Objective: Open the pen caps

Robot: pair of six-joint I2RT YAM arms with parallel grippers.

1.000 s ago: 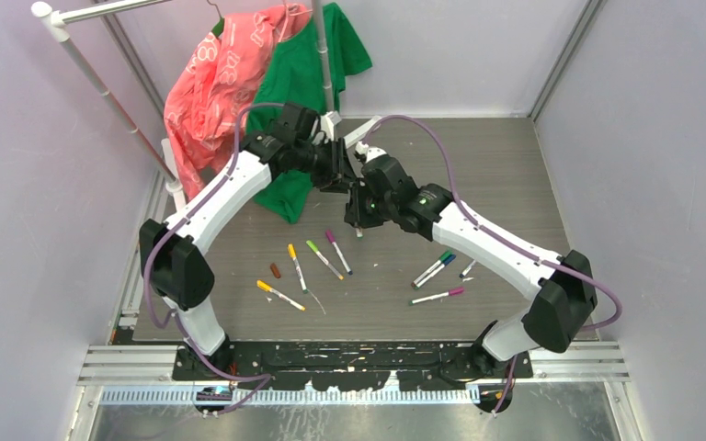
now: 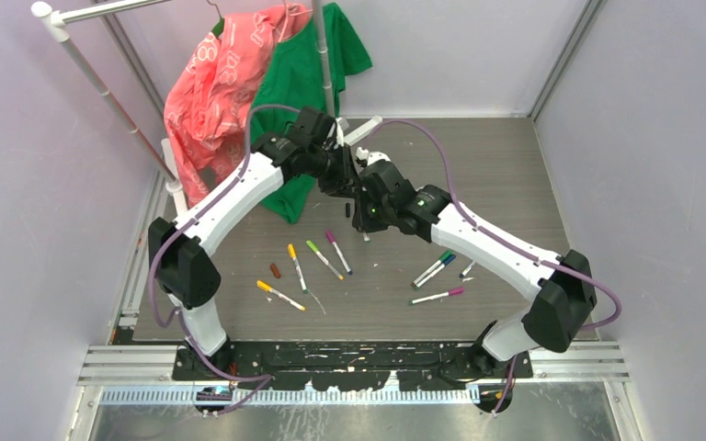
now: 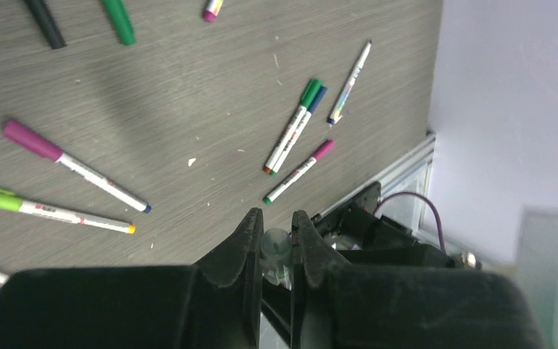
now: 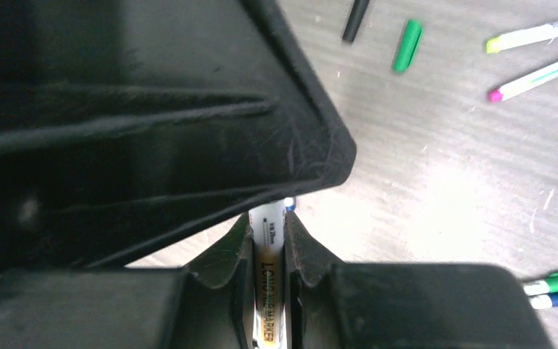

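Both grippers meet above the middle of the table in the top view. My left gripper has its fingertips close round a grey, round pen end. My right gripper holds a white marker (image 4: pixel 267 291) between its fingers, its upper end hidden behind the black body of the other gripper. Capped pens lie below, among them a purple-capped one (image 2: pixel 338 253), a green-capped one (image 2: pixel 324 259), yellow-capped ones (image 2: pixel 280 297) and a green and blue pair (image 2: pixel 432 269). A loose green cap (image 4: pixel 408 45) and a dark cap (image 4: pixel 354 18) lie on the table.
A rack with red (image 2: pixel 204 101) and green (image 2: pixel 290 78) garments stands at the back left, close behind the left arm. The back right of the table (image 2: pixel 496 165) is clear. Walls border both sides.
Both arms have shifted slightly to the right together; the pens on the table have not moved.
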